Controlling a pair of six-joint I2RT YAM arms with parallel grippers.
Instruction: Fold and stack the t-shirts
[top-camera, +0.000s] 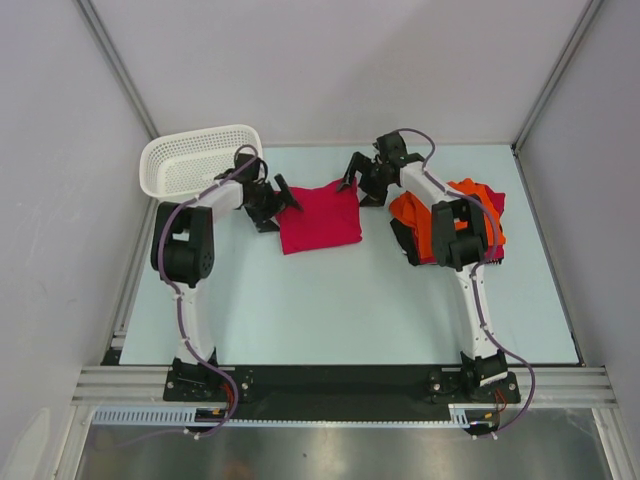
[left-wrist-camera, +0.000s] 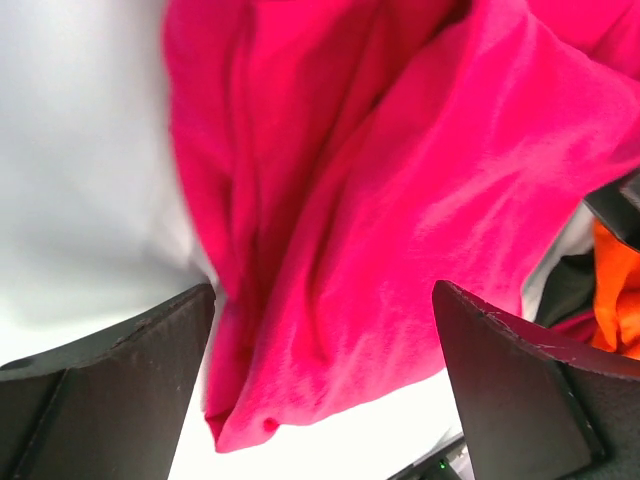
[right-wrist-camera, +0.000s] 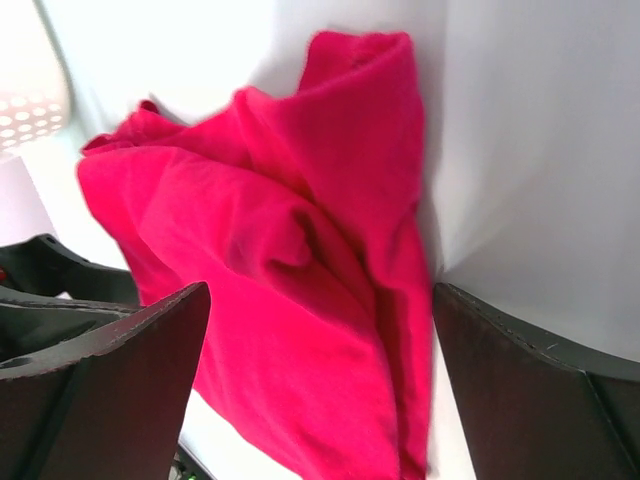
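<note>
A red t-shirt (top-camera: 320, 222), partly folded with creased side edges, lies at the back middle of the table. My left gripper (top-camera: 289, 212) stands open at its left side; in the left wrist view the shirt's folded edge (left-wrist-camera: 262, 340) lies between the spread fingers. On the shirt's right side is my right gripper (top-camera: 350, 198), also open. The right wrist view shows a bunched sleeve-like flap (right-wrist-camera: 350, 110) ahead of it and the shirt's edge (right-wrist-camera: 400, 330) between its fingers. Neither gripper clasps the cloth.
A white perforated basket (top-camera: 180, 160) stands at the back left. Orange, dark and red shirts form a pile (top-camera: 415, 225) on the right, partly under the right arm. The front middle of the table (top-camera: 320, 310) is bare.
</note>
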